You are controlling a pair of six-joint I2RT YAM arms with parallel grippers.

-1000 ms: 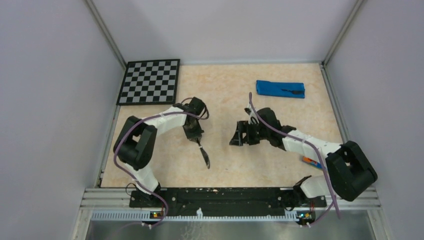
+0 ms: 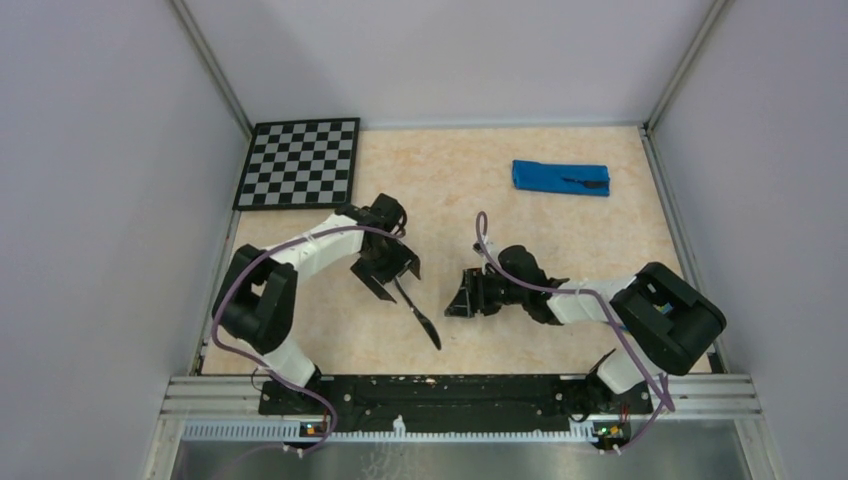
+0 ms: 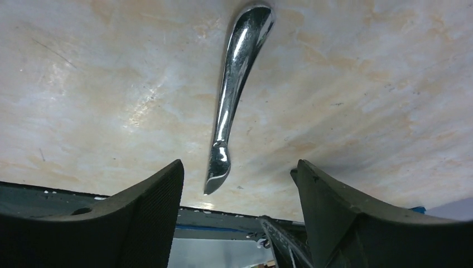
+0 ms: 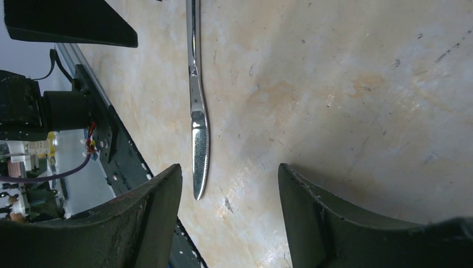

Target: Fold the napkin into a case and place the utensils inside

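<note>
A silver knife (image 2: 420,320) lies on the table, blade toward the front edge; it shows whole in the left wrist view (image 3: 234,72) and in part in the right wrist view (image 4: 198,145). My left gripper (image 2: 386,281) is open above the handle end, holding nothing. My right gripper (image 2: 463,300) stands open to the right of the knife, nothing between its fingers. A folded blue napkin (image 2: 545,175) lies at the back right, with dark utensils (image 2: 590,184) on it.
A checkered board (image 2: 297,165) occupies the back left. The middle back of the table (image 2: 440,170) is clear. The front edge borders a dark rail.
My left gripper has opened and lifted off the knife, which now lies slightly farther right at its blade end. My right arm has moved left and toward the front.
</note>
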